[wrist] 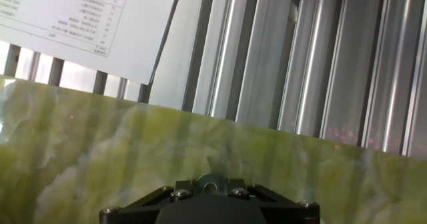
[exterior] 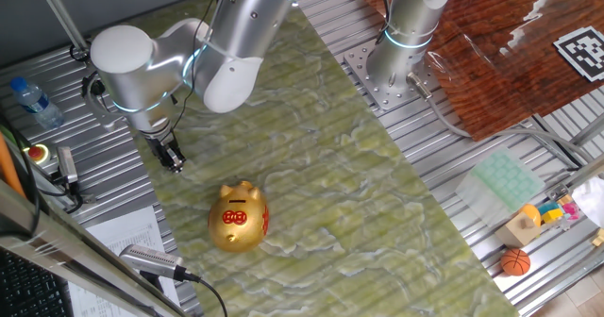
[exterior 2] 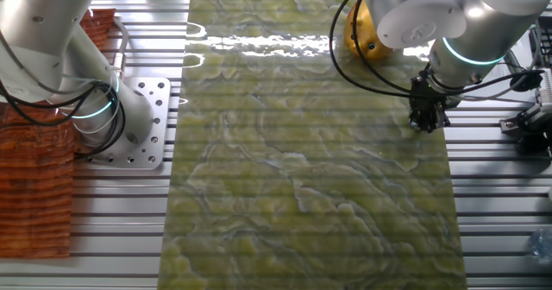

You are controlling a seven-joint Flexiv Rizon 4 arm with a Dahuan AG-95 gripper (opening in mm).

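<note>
A golden pig-shaped bank (exterior: 238,217) with red markings and a dark slot on top rests on the green marbled mat (exterior: 321,204). In exterior view 2 the arm partly covers the bank (exterior 2: 367,33). My gripper (exterior: 176,164) hangs near the mat's left edge, up and to the left of the bank and apart from it. At the bottom of the wrist view, the black gripper has a small rounded grey shape at its centre. Whether that shape is part of the gripper or something between its fingers, I cannot tell.
Printed paper (exterior: 123,251) lies left of the mat, near a cabled silver device (exterior: 151,260). A water bottle (exterior: 38,103) stands at the upper left. A pale green box (exterior: 500,180) and an orange ball (exterior: 514,262) are at the right. The mat's middle is clear.
</note>
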